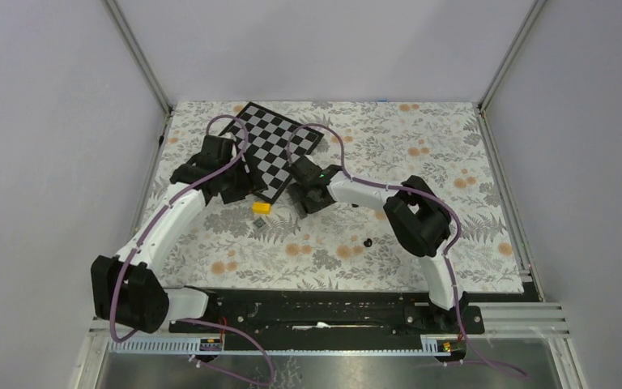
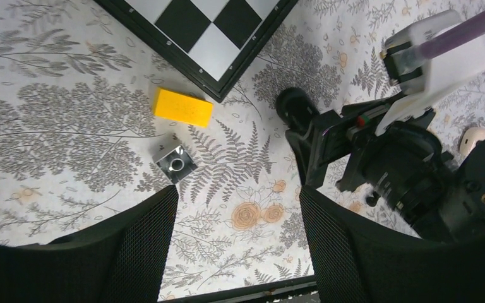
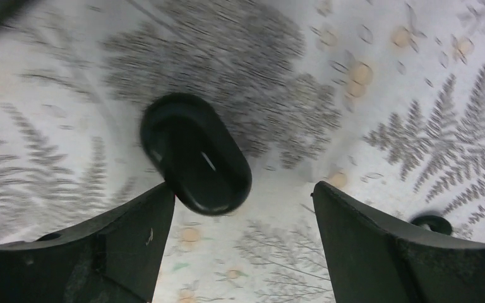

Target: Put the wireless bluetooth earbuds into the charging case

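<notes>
The black oval charging case (image 3: 196,153) lies closed on the patterned cloth, inside the gap of my open right gripper and nearer its left finger. I cannot tell whether that finger touches it. In the left wrist view the case (image 2: 297,108) shows in part beside the right fingers. A small black earbud (image 1: 368,242) lies on the cloth to the front right of the case. Another small dark piece (image 1: 355,205) peeks out beside the right arm. My left gripper is open and empty, above the left side of the cloth.
A black and white checkerboard (image 1: 279,134) lies at the back left. By its near corner are a yellow block (image 1: 261,208) and a small grey cube (image 1: 260,223). The cloth's front and right are mostly clear.
</notes>
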